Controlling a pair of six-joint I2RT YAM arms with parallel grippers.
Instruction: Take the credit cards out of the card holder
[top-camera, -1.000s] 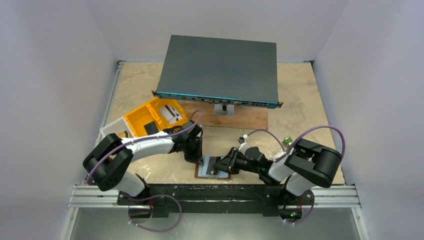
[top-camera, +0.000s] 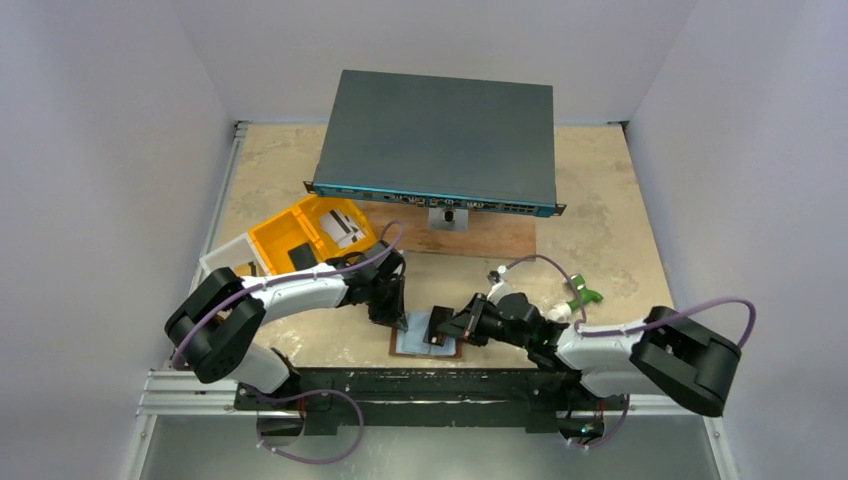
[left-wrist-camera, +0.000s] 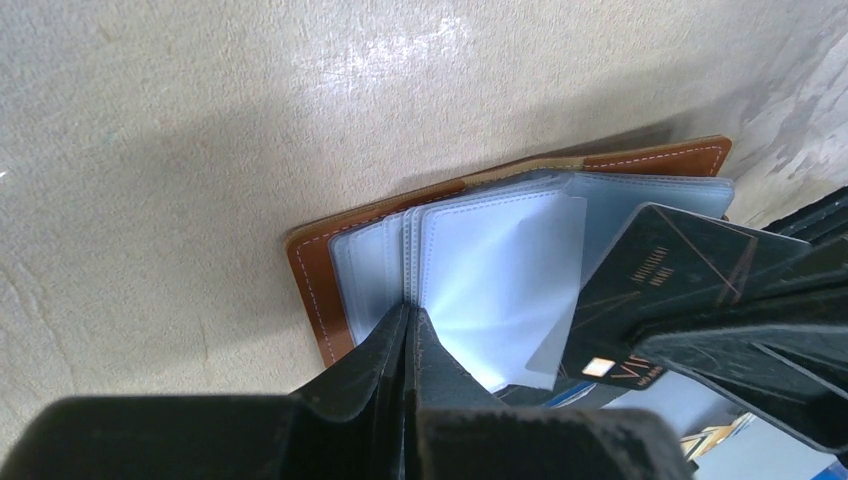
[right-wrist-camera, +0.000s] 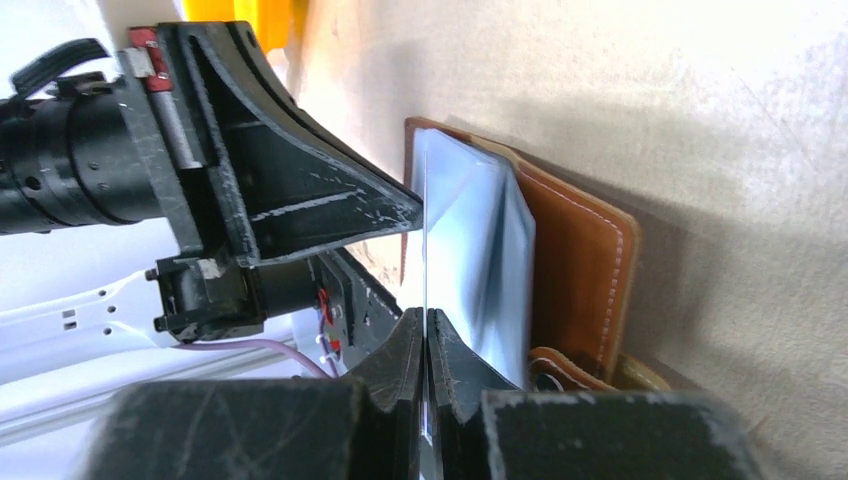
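Observation:
The brown card holder lies spread on the table's front edge, its clear bluish sleeves fanned out. In the right wrist view, my right gripper is shut on a black credit card, seen edge-on as a thin line. The left wrist view shows that black card tilted, drawn clear of the now empty-looking top sleeve. My left gripper is shut, its tips resting at the sleeves' stitched fold; whether any plastic is pinched there is hard to tell. Another dark, blue-edged card shows lower down, partly hidden.
Behind to the left stands an open yellow case with items inside. A large dark network switch overhangs the back. Something green lies to the right. Bare table stretches between the holder and the wooden board.
The right gripper has slid the black card out of the sleeve. The right arm's elbow swung outward to the right. My left gripper stayed put.

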